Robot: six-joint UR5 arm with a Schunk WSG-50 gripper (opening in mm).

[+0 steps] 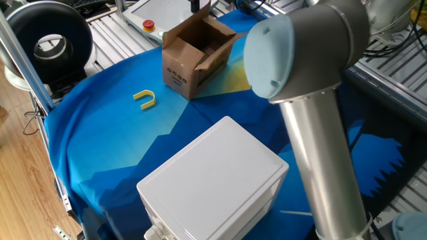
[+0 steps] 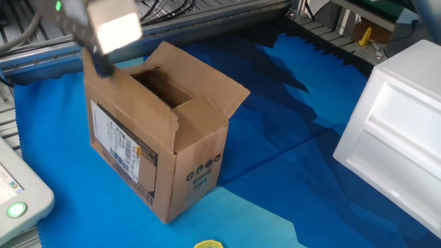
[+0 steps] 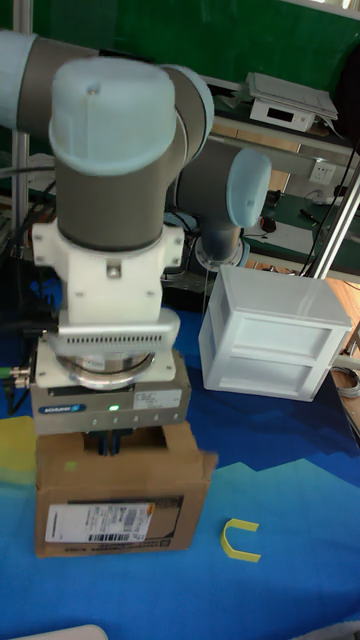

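Note:
An open cardboard box (image 2: 196, 162) stands upright on the blue cloth, its flaps raised. My gripper (image 2: 103, 67) points down at the box's far-left flap in exterior view 2, with a dark fingertip overlapping the flap's upper edge. The same gripper (image 3: 126, 439) appears right above the box (image 3: 192, 501) in exterior view 3, its lower fingers partly hidden by cardboard. Only a dark tip shows at the top of exterior view 1, beside the flap. Blur and the narrow view hide whether the fingers are apart, or whether cardboard lies between them.
A yellow U-shaped piece (image 1: 145, 100) lies on the cloth near the box. A white drawer unit (image 1: 213, 180) occupies the front of the table. Behind the box sits a controller panel with a red button (image 1: 148, 25). Open cloth (image 1: 100, 133) spreads left.

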